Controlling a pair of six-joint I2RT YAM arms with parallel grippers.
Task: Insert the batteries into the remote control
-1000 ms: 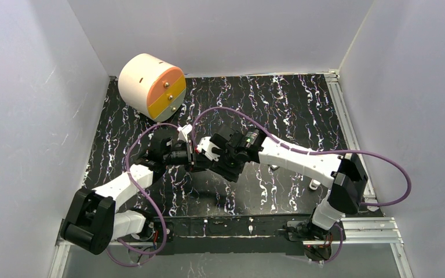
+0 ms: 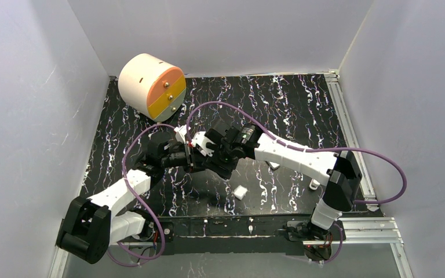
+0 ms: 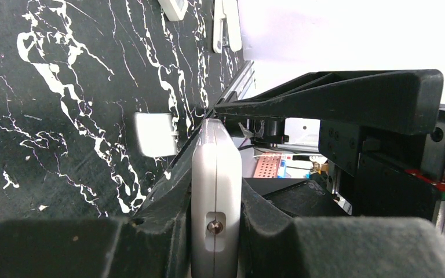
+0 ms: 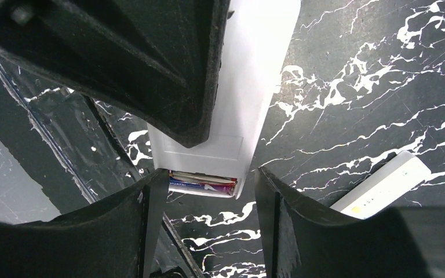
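My left gripper (image 2: 188, 155) is shut on the white remote (image 3: 216, 174), seen end-on in the left wrist view and lengthwise in the right wrist view (image 4: 249, 69). Its battery compartment (image 4: 201, 182) shows blue-and-red battery shapes inside at the lower end. My right gripper is part open around that compartment end, a fingertip on each side; whether it touches is unclear. In the top view the two grippers meet over the middle and mostly hide the remote. A small white piece (image 2: 240, 191) lies on the marble table below them, a different one from that at the lower right (image 4: 380, 185) of the right wrist view.
A round drawer box (image 2: 150, 87) stands at the back left. Small white objects (image 2: 314, 184) lie to the right, partly behind the right arm. The back right of the table (image 2: 301, 104) is clear. Walls close the space on the sides and back.
Both arms have shifted slightly leftward in the top view. The small white piece on the table below the grippers now shows, where about a second ago it did not.
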